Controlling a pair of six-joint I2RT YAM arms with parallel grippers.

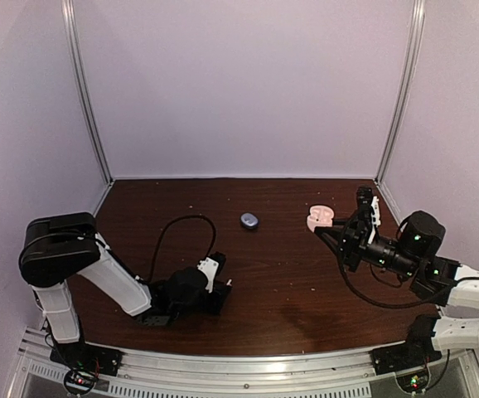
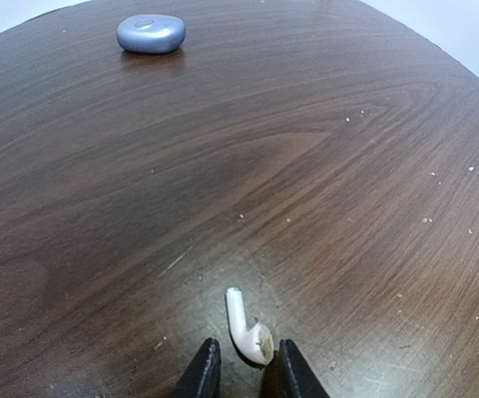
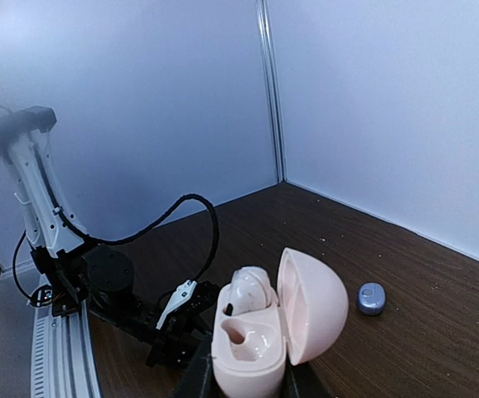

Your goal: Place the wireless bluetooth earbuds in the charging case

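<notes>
A white earbud lies on the table in the left wrist view, its stem pointing away from me. My left gripper is open, with its fingertips low on either side of the earbud's round end; contact cannot be told. From above, only a small white bit of the earbud shows beside that gripper. Held off to the right, the pink charging case has its lid open, and my right gripper is shut on its lower body. One earbud sits in the farther slot; the nearer slot looks empty.
A small blue-grey rounded case rests near the middle of the table, well beyond the left gripper. Bare dark wood tabletop lies between the two arms. Pale walls enclose the back and sides.
</notes>
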